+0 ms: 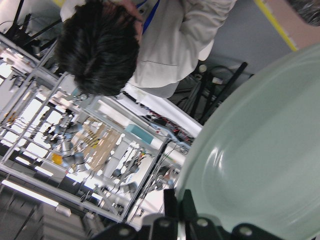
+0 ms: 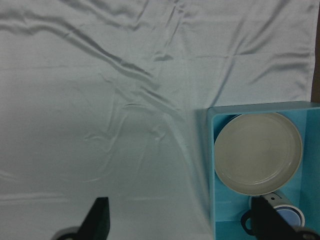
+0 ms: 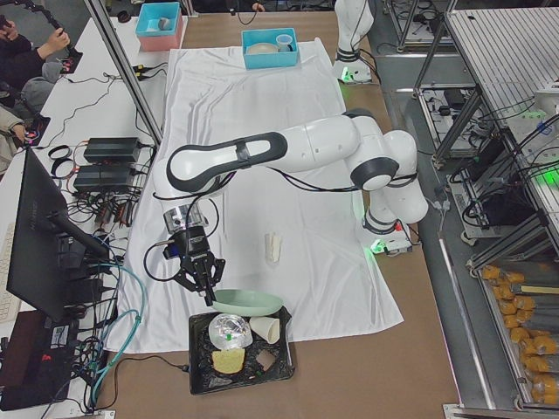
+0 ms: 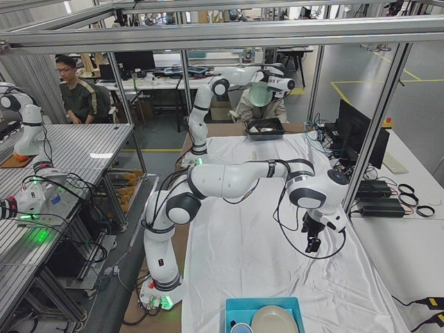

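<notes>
A pale green plate is raised at the edge of the black tray, with my left gripper shut on its rim. It fills much of the left wrist view. The tray holds a yellow sponge, a foil-like round item and a white cup. My right gripper hangs over the cloth at the other end; in its wrist view both fingers stand wide apart, with nothing held.
A blue bin with a beige plate and a mug lies in the right gripper's view. A pale narrow item lies on the cloth; elsewhere the cloth is largely clear.
</notes>
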